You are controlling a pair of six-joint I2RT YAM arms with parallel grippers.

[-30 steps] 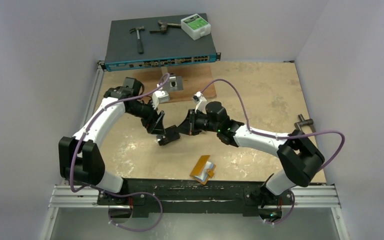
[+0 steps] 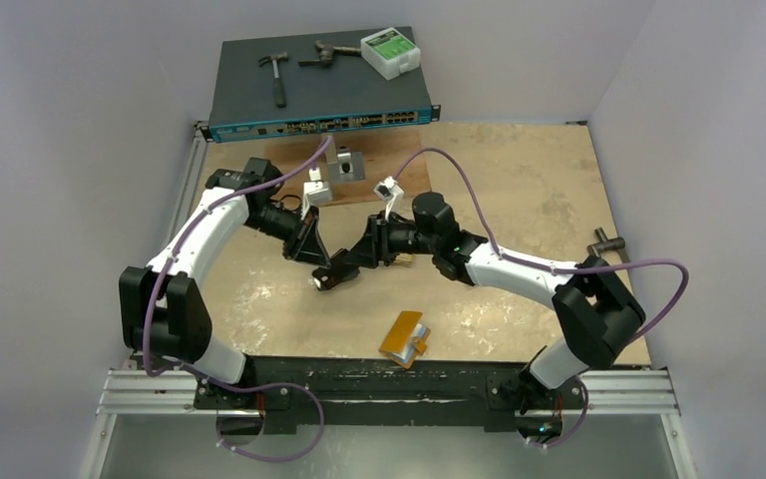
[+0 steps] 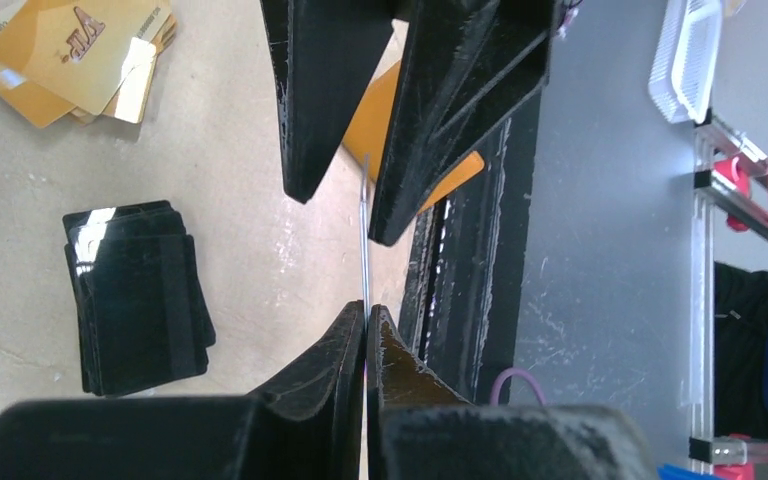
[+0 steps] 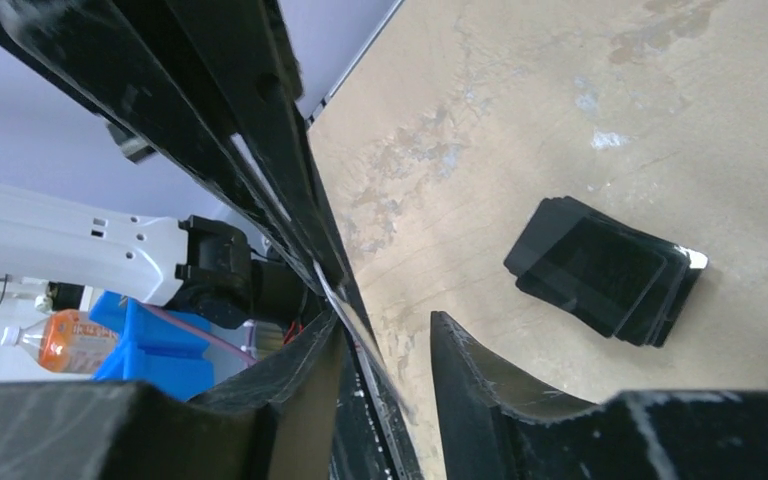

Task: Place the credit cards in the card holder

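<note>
My left gripper is shut on a thin card [image 3: 365,250], seen almost edge-on. The card's far end reaches between the fingers of my right gripper, which stands part open with a gap beside the card. Both grippers meet above a stack of black cards [image 3: 142,305] on the table. A pile of gold cards [image 3: 85,45] lies further back, mostly covered by the right gripper in the top view. The orange card holder [image 2: 400,335] lies spread near the table's front edge; in the left wrist view the right fingers partly hide it.
At the back, a dark rack unit [image 2: 319,90] carries hammers and a white box [image 2: 391,52]. A wooden board with a metal piece [image 2: 346,167] sits before it. Another hammer [image 2: 606,244] lies at the right edge. Free table surrounds the card holder.
The right gripper has come leftward to the left gripper, over the black cards. My left wrist has turned slightly, its fingers staying near the same spot. The card holder has not moved.
</note>
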